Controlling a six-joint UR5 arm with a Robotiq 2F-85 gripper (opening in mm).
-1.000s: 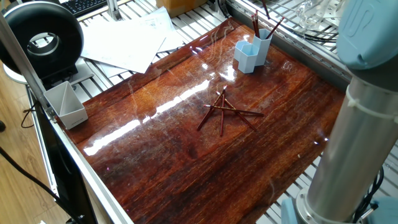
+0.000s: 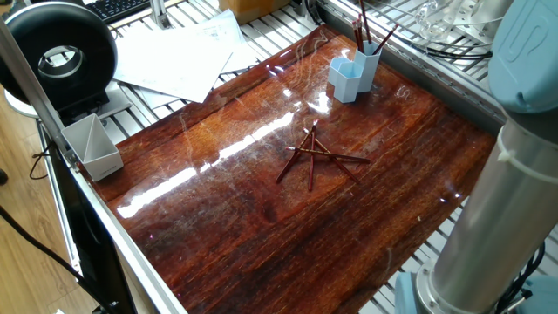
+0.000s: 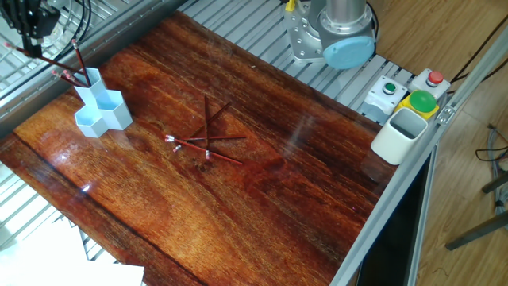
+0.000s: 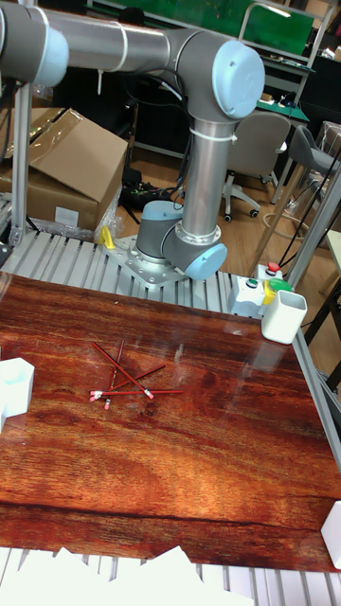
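Several dark red pencils (image 2: 312, 159) lie crossed in a loose pile on the wooden board. A light blue holder of joined hexagonal cups (image 3: 103, 111) stands near the board's edge; pencils (image 3: 78, 59) lean in its tallest cup. High at the top left of exterior view 2, my gripper (image 3: 32, 49) appears shut on one pencil (image 3: 49, 60), which slants toward that tall cup. The same pencil (image 2: 364, 19) hangs above the holder in exterior view 1, where the gripper is out of frame. Whether its lower end is inside the cup, I cannot tell.
A white open box (image 2: 93, 148) sits at the board's left corner in exterior view 1. Another white container (image 3: 399, 137) stands beside the button boxes (image 3: 385, 94). White papers (image 2: 170, 59) lie off the board. Much of the board (image 3: 262, 214) is clear.
In exterior view 1, the held pencil has shifted slightly left and lower, toward the tall cup. The arm has moved a little to the right. The pile and holder are unchanged.
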